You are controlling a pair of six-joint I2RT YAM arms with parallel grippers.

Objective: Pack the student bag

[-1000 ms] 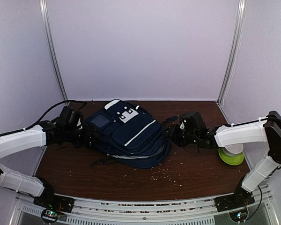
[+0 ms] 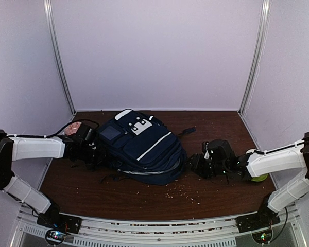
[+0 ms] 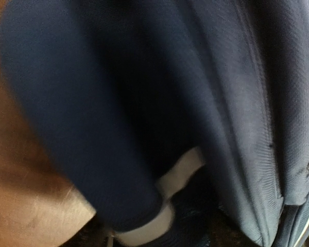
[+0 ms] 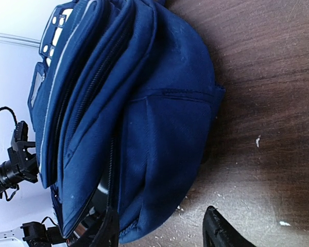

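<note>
A dark navy backpack [image 2: 149, 146] with white trim lies slanted across the middle of the table. At its left side is my left gripper [image 2: 99, 158]. In the left wrist view, blurred navy fabric [image 3: 77, 113] with a grey strip fills most of the picture; dark fingers [image 3: 92, 234] show apart at the bottom edge, with fabric between them. My right gripper is open beside the bag's right end. A fold of the backpack [image 4: 165, 134] hangs near its left finger, and nothing is visibly gripped. Part of the bag's opening shows dark in the right wrist view.
Behind the left arm, a pink item [image 2: 72, 128] is partly visible. A green plate [image 2: 259, 178] is mostly hidden under the right arm. Small pale crumbs [image 2: 180, 193] lie in front of the bag. The back right and front of the table are otherwise clear.
My left gripper has shifted right and slightly toward the front, against the bag. The right gripper has moved slightly toward the front, its arm now covering more of the green plate. The bag looks unmoved.
</note>
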